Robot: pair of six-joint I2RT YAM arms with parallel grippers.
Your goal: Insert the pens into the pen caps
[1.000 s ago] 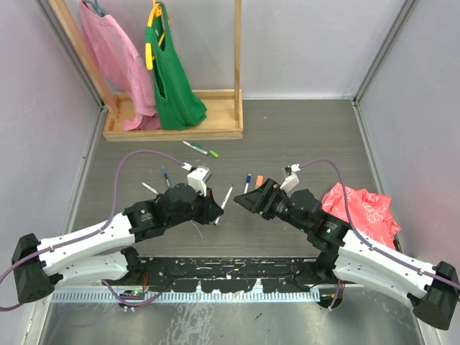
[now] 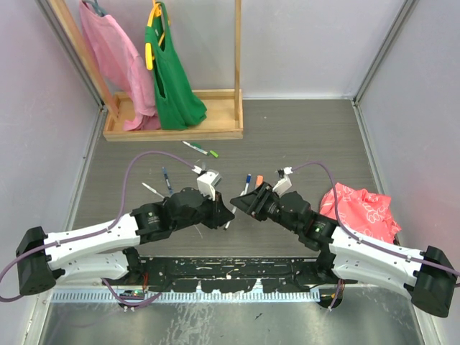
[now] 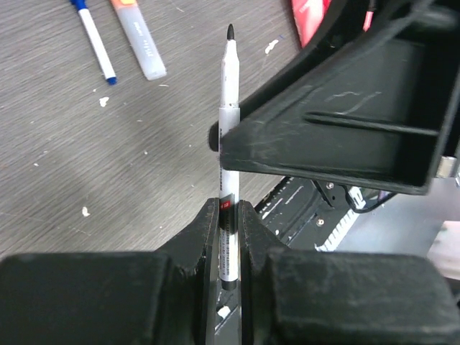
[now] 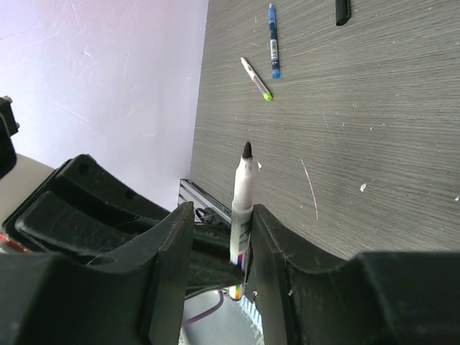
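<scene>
A white marker [image 3: 229, 194] with a bare dark tip is held about level, tip pointing to the back, in my left gripper, which is shut on its blunt end part. My right gripper [image 2: 245, 200] meets it from the right, its fingers around the marker [image 4: 242, 194] at mid-height; whether they grip it is hard to tell. Other pens lie on the table: a blue-capped white one [image 3: 96, 44], an orange-ended one [image 3: 142, 43], a blue one [image 4: 274, 43] and a green-ended one [image 4: 255, 77]. A small black piece [image 4: 343, 8] also lies there.
A wooden rack [image 2: 117, 133] with hanging clothes stands at the back left. A red cloth bag [image 2: 363, 212] lies at the right. Markers [image 2: 195, 147] lie near the rack. The back right of the table is clear.
My left gripper has moved right with the marker, and the right gripper has come slightly left, so the two grippers now meet at the marker.
</scene>
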